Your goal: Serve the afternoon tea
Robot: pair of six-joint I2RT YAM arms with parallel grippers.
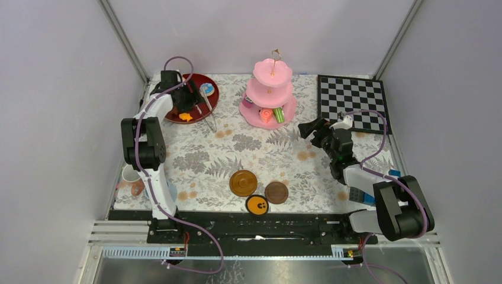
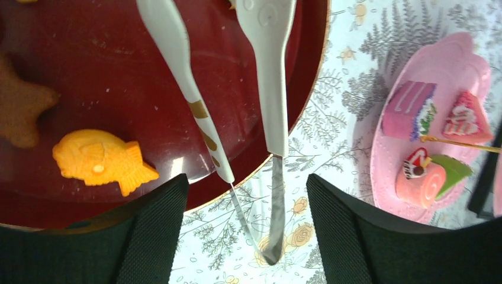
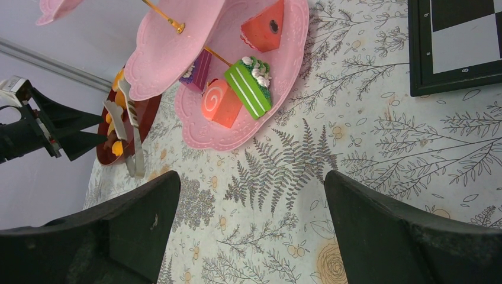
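Note:
White-handled tongs [image 2: 272, 100] lie over the rim of the dark red tray [image 2: 136, 71], their metal bend out above the tablecloth. My left gripper is over that rim, its fingers apart on either side of the tongs and touching neither arm. On the tray are an orange fish-shaped piece [image 2: 97, 158], a brown piece [image 2: 23, 103] and a blue-topped round treat [image 1: 206, 89]. The pink tiered stand [image 1: 269, 92] holds cake pieces on its bottom tier, among them a green slice [image 3: 250, 86]. My right gripper hangs open and empty above the cloth.
A checkered board [image 1: 353, 102] lies at the back right. Two brown coasters [image 1: 243, 183] and a yellow-faced one [image 1: 257, 205] sit at the front middle. Cups [image 1: 131, 173] stand at the left edge, partly behind the left arm. The table's centre is free.

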